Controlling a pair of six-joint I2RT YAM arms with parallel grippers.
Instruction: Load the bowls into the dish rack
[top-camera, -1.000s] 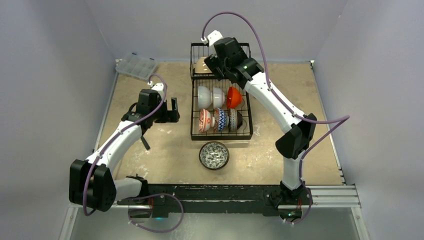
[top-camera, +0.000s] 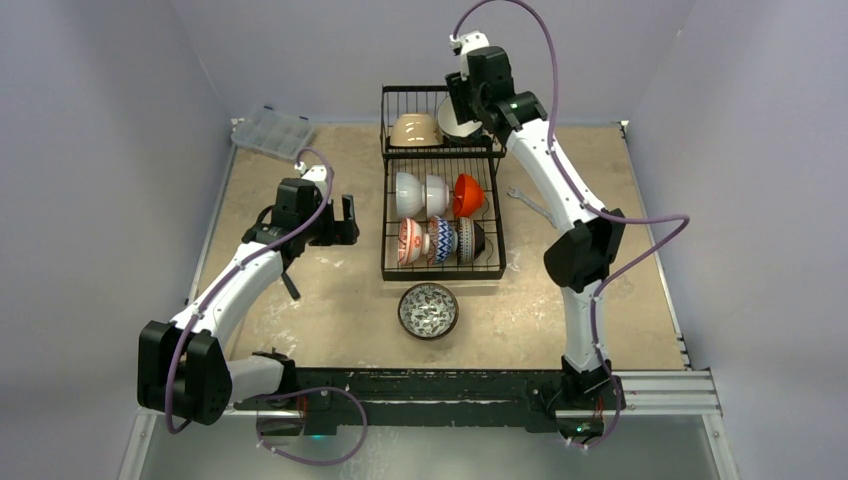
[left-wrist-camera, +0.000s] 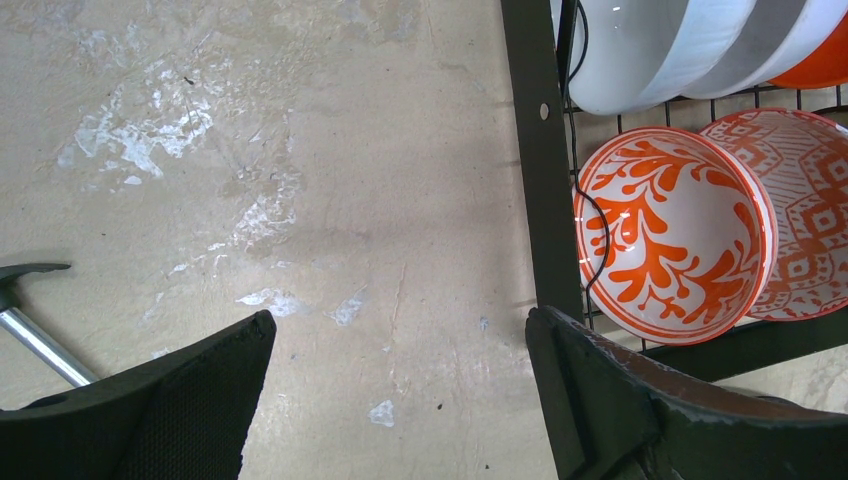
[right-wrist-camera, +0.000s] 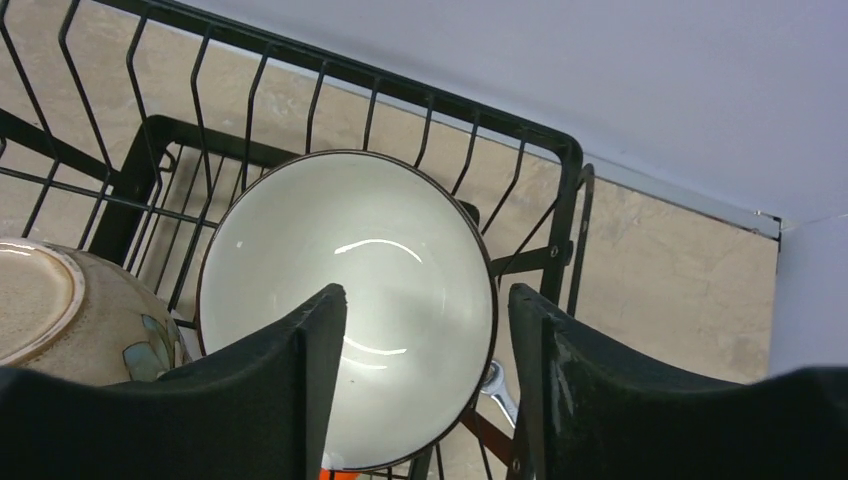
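Observation:
On the rack's upper tier sits a white bowl (right-wrist-camera: 300, 250) with a dark rim, its inside facing up. My right gripper hovers over it, fingers apart, nothing visibly held. Beside it is an upturned beige bowl (top-camera: 413, 130). The dish rack (top-camera: 383, 225) holds two white bowls (top-camera: 408, 195) and an orange bowl (top-camera: 467, 195) in one lower row. Nearer are red-patterned (left-wrist-camera: 670, 240), blue-patterned (top-camera: 441, 240) and dark-patterned bowls (top-camera: 466, 240). A black-and-white bowl (top-camera: 428, 311) lies on the table before the rack. My left gripper (top-camera: 347, 222) stands open and empty left of the rack.
A wrench (top-camera: 535, 207) lies right of the rack, and a clear divided tray (top-camera: 272, 132) rests at the back left. A tool with a metal shaft (left-wrist-camera: 45, 345) lies near the left arm. Table space right of the black-and-white bowl is free.
The right gripper moved from over the middle of the upper tier to the back right, over the white bowl. The left arm and the bowls look unmoved.

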